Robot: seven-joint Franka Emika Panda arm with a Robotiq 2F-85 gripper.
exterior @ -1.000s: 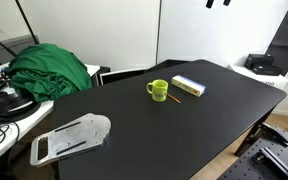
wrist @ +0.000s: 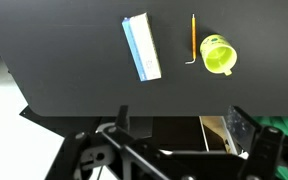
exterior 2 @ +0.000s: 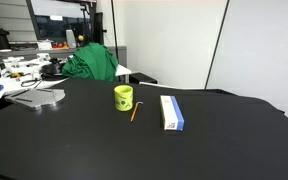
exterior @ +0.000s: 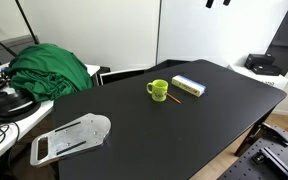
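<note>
A yellow-green mug (exterior: 159,91) stands on the black table, and its round opening shows in the wrist view, where the mug (wrist: 218,57) is at the right. Beside it lies a thin orange pencil-like stick (wrist: 194,40). A white and blue box (wrist: 142,47) rests flat, apart from both; in exterior view 2 the box (exterior 2: 171,113) is right of the mug. High above the table, only the fingertips of my gripper (exterior: 218,3) enter at the top edge. The gripper is open, its fingers wide apart and nothing between them.
A flat grey metal plate (exterior: 71,138) with cut-outs lies at the table's left end. Green cloth (exterior: 49,72) is heaped beyond the table, near dark equipment and cables. Much of the black table top (exterior: 164,145) is bare.
</note>
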